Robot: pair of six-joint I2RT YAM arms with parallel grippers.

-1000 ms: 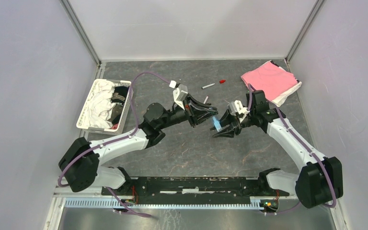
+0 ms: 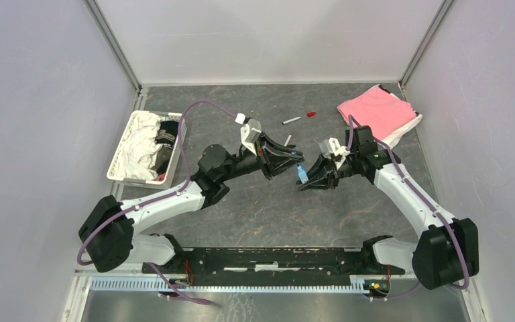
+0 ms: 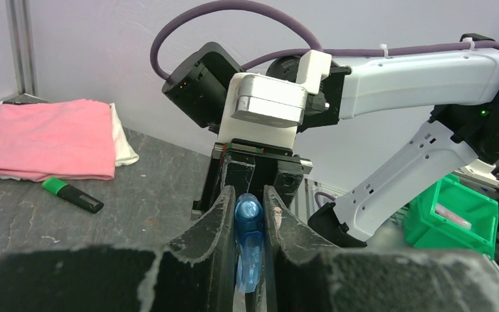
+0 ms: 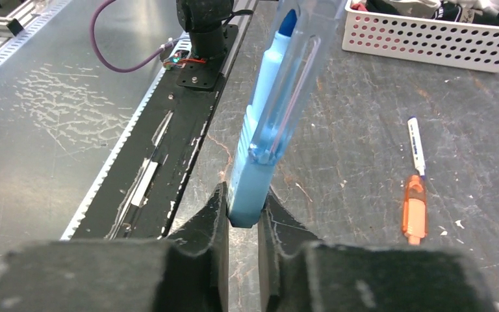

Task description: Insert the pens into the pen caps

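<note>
Over the middle of the floor, my left gripper (image 2: 294,157) is shut on a blue translucent cap (image 3: 249,227). My right gripper (image 2: 303,181) is shut on a light blue pen (image 4: 247,195), held upward at a tilt, its upper part seen within or behind the clear cap; whether it is seated cannot be told. On the floor lie an orange highlighter (image 4: 414,214) touching or near a white pen (image 4: 416,143), a green marker (image 3: 71,195), a grey pen (image 2: 292,120) and a red cap (image 2: 311,113).
A white basket (image 2: 121,147) with clothes stands at the left. Pink and white cloths (image 2: 372,111) lie at the back right. A green bin (image 3: 429,227) shows beyond the right arm. The front floor (image 2: 288,221) is clear.
My left gripper has drawn very slightly leftward in the top view over the last second. Little else has visibly changed.
</note>
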